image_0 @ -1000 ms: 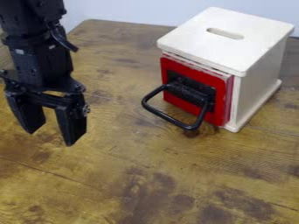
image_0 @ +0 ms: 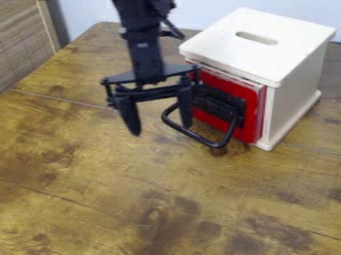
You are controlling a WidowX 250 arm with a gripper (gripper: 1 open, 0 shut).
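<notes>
My black gripper [image_0: 158, 118] hangs open in front of a white box [image_0: 266, 50] at the upper right, its fingers apart near the left side of the box's red front [image_0: 249, 126]. A black bar handle [image_0: 213, 141] sticks out from that red front. My right finger partly hides the front, and I cannot tell whether it touches the handle.
The wooden table [image_0: 120, 199] is bare across the left and lower parts. A light wooden panel [image_0: 16, 40] stands at the upper left edge.
My arm and gripper have moved right and up from the left side to beside the box's front. The box and handle look unmoved.
</notes>
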